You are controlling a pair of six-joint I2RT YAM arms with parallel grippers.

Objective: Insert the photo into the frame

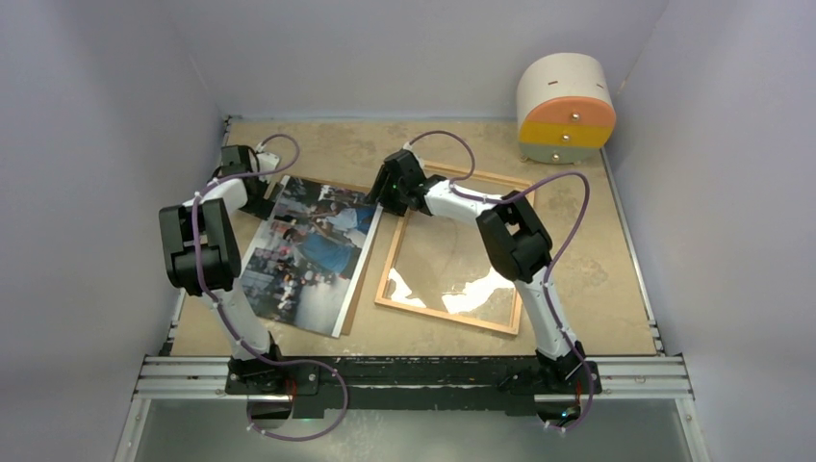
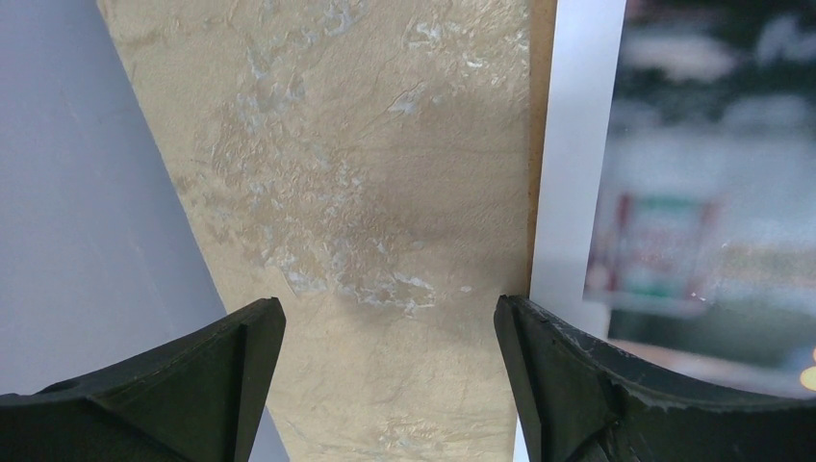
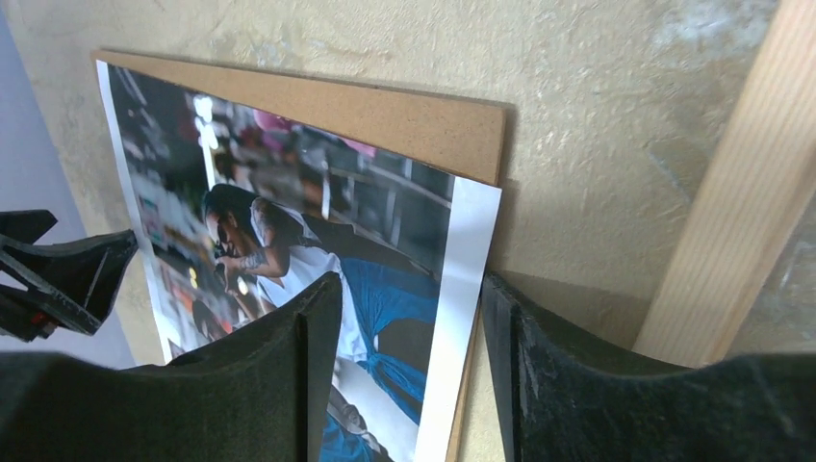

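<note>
The photo (image 1: pixel 306 269) lies on a brown board (image 3: pixel 414 125) on the tabletop, left of the wooden frame (image 1: pixel 447 317) with its clear pane. My left gripper is open at the photo's left edge, one fingertip beside the white border, the other over bare table. My right gripper is open at the photo's upper right corner, one finger over the picture, the other just outside the white border, at the edge of the board.
A small coloured drawer chest (image 1: pixel 566 125) stands at the back right. Bare table (image 1: pixel 597 250) lies right of the frame and behind the photo. Grey walls close in the sides and back.
</note>
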